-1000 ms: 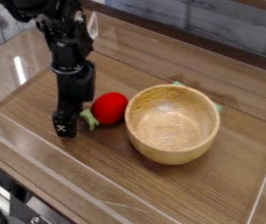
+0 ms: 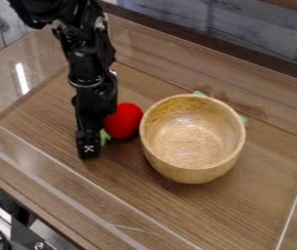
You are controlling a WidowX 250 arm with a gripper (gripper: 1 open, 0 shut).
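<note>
My black gripper [image 2: 91, 137] reaches down from the top left to the wooden table, open, its fingers either side of a small green piece at the left of a red round object [image 2: 122, 120]; whether they touch it is hard to tell. The red object lies against the left side of a large tan wooden bowl [image 2: 190, 137], which looks empty.
A small light green item [image 2: 236, 117] shows behind the bowl's upper right. The table [image 2: 60, 195] is clear at the front and far right. A white object sits at the left edge.
The gripper has shifted slightly right, closer to the red object, now covering more of the green piece beside it. The bowl has not visibly moved.
</note>
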